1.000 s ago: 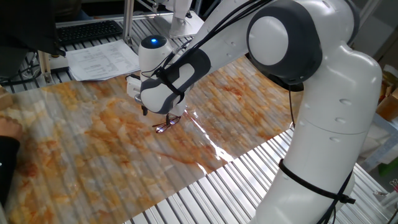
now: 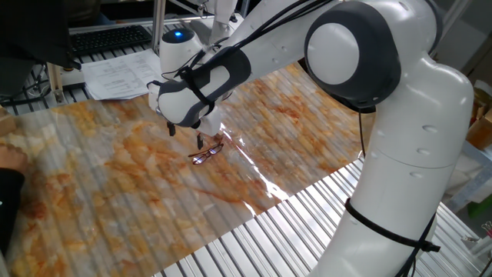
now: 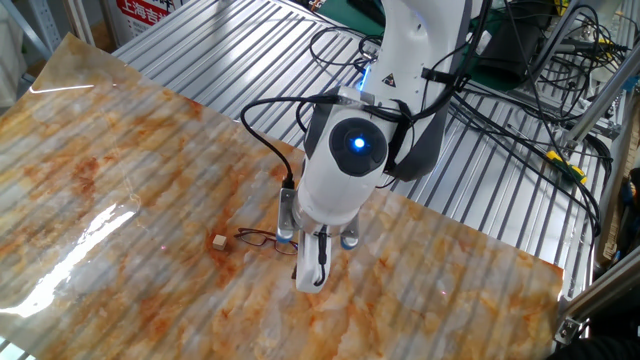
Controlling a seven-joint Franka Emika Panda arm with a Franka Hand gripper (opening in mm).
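Note:
A pair of dark-framed glasses (image 2: pixel 206 155) lies on the marbled sheet that covers the table. My gripper (image 2: pixel 185 136) hangs above the sheet, a little to the left of the glasses in exterior view 1. Its two dark fingertips stand well apart with nothing seen between them, so it is open. From exterior view 2, the glasses (image 3: pixel 262 240) are partly covered by the hand, and the fingertips are hard to make out. Beside the glasses rests a small light wooden block (image 3: pixel 220 242), which the arm hides in the other view.
Papers (image 2: pixel 127 75) and a keyboard (image 2: pixel 111 38) lie beyond the sheet's far edge. A person's hand (image 2: pixel 13 158) rests at the left edge. Loose cables (image 3: pixel 525 150) run over the slatted table. Much of the marbled sheet (image 2: pixel 115 185) is bare.
Over the last second my gripper has shifted left in exterior view 1, away from the glasses. The glasses have stayed where they were.

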